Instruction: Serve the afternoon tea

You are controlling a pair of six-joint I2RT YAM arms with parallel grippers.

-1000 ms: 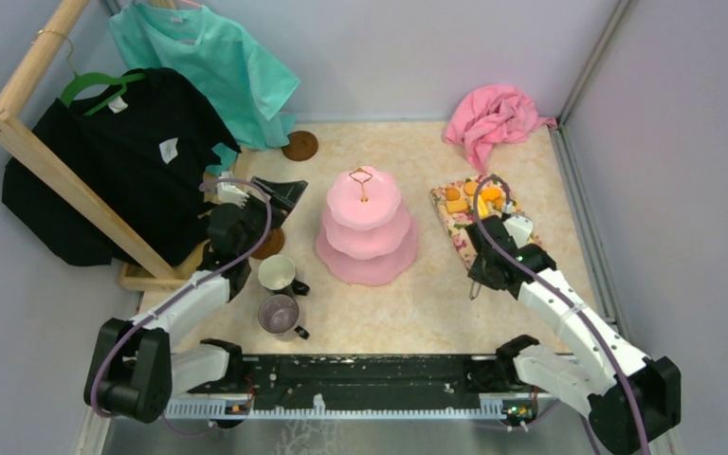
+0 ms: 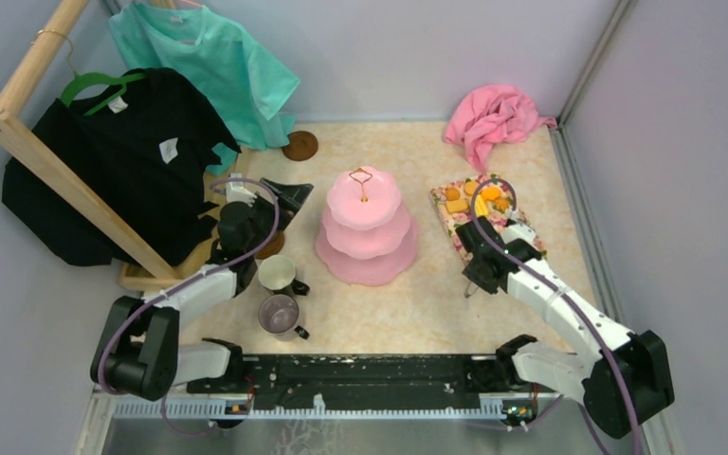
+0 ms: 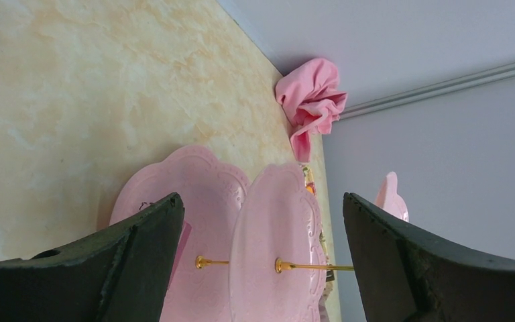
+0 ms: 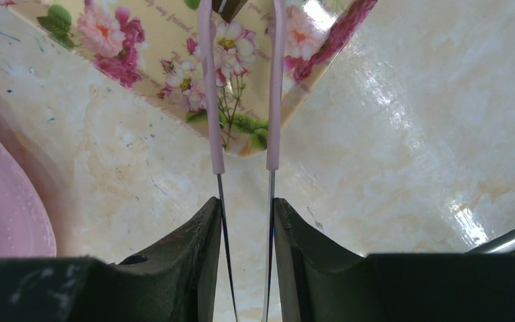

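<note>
A pink three-tier stand (image 2: pixel 370 242) occupies the middle of the table. Pastries (image 2: pixel 455 205) lie on a floral tray (image 2: pixel 447 223) at the right. My right gripper holds tongs with pink arms (image 4: pixel 211 100) between its fingers, over the tray's corner; their tips are out of frame or unclear. My left gripper stands open left of the stand, with nothing between its fingers. Two mugs (image 2: pixel 275 277) stand at the front left, below the left gripper.
A clothes rack (image 2: pixel 47 166) with shirts fills the left. Brown coasters (image 2: pixel 300 145) lie at back and left, and a pink cloth (image 2: pixel 493 118) at back right. The front centre-right of the table is clear.
The right arm has shifted slightly toward the front-left with the tongs. The left arm has moved slightly right.
</note>
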